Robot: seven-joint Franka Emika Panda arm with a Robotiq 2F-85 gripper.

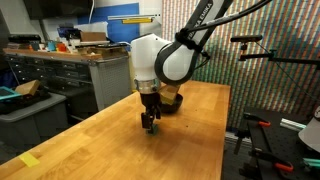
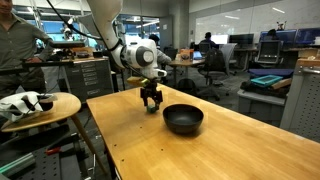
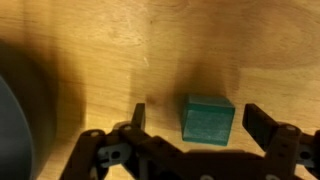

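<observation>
A small green block (image 3: 208, 119) lies on the wooden table, seen from above in the wrist view between the two fingers. My gripper is open, with a finger on either side of the block and a gap to each. In the first exterior view the gripper (image 1: 151, 121) points down low over the table, and the block (image 1: 153, 128) shows at its fingertips. A black bowl (image 2: 182, 119) stands on the table close by; its rim also fills the left edge of the wrist view.
The wooden table (image 2: 230, 158) is mostly bare around the block. A strip of yellow tape (image 1: 29, 159) marks its surface. Behind stand workbenches and a grey bin (image 2: 262, 102) on a cart. A person stands at the far left in the second exterior view.
</observation>
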